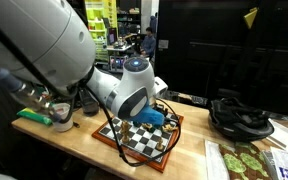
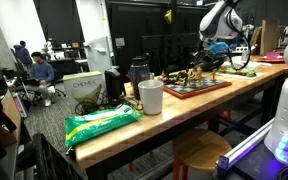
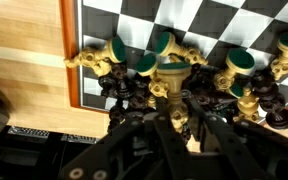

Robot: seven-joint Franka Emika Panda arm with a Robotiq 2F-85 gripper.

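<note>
In the wrist view, a pale wooden chess piece [image 3: 174,86] with a green base sits between the fingers of my gripper, which is shut on it. The green base points out toward the chessboard [image 3: 216,20]. Other pale pieces lie on their sides around it, among them one piece [image 3: 99,60] at the board's left border. Dark pieces [image 3: 124,85] cluster beneath and beside the held one. Exterior view 1 has my arm over the board [image 1: 109,133], its fingertips hard to make out there. Whether the held piece touches others cannot be told.
A white mug [image 1: 62,118] and a green bag [image 1: 32,113] stand left of the board. To its right lie a black bag [image 1: 241,118] and colourful printed sheets [image 1: 246,162]. Bare wood [image 1: 194,150] separates board and sheets. A loose black cable loops over the board.
</note>
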